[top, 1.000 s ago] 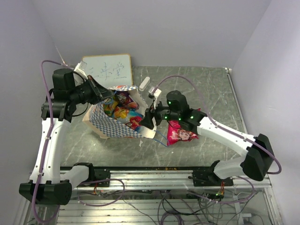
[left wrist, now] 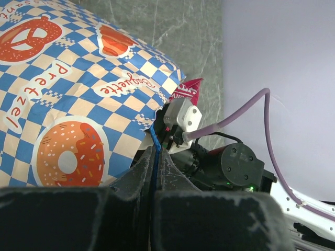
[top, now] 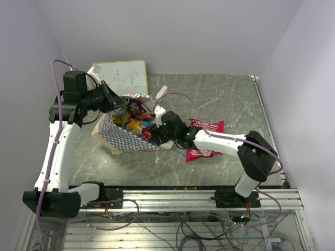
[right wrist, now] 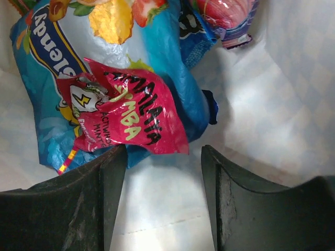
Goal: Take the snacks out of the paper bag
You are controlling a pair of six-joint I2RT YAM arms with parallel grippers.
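The blue-and-white checkered paper bag (top: 123, 135) lies on its side, mouth facing right, with colourful snack packs (top: 137, 124) inside. My left gripper is shut on the bag's thin blue handle cord (left wrist: 153, 137). At the bag's mouth, my right gripper (top: 156, 140) reaches in with its fingers (right wrist: 112, 175) apart. Just ahead of those fingertips are a small pink-red packet (right wrist: 141, 112) and, behind it, a large blue snack bag (right wrist: 157, 31). One fingertip overlaps the pink-red packet's lower edge; whether it touches cannot be told. A red-purple pack (right wrist: 227, 18) sits deeper inside.
A red snack pack lies on the grey table right of the bag, partly under my right arm. A whiteboard (top: 121, 77) and a white oblong object (top: 161, 92) are behind. The table's back right is clear.
My right gripper has moved left into the bag's mouth, its forearm following. My left gripper has shifted slightly right. The bag and the red snack pack on the table stay about where they were.
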